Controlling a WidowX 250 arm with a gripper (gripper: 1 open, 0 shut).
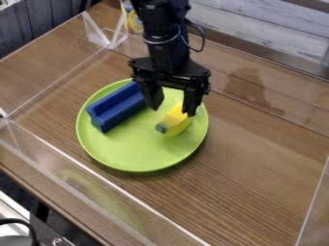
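A green round plate lies on the wooden table. On its left part rests a blue block, set diagonally. A yellow object lies on the right part of the plate. The black gripper reaches down from above, open, with its fingers over and around the upper part of the yellow object. Whether the fingers touch it is unclear.
Bare wood is clear to the right and at the front. A pale wall or board runs along the back right. A yellowish item stands at the top left, and black cables lie at the bottom-left corner.
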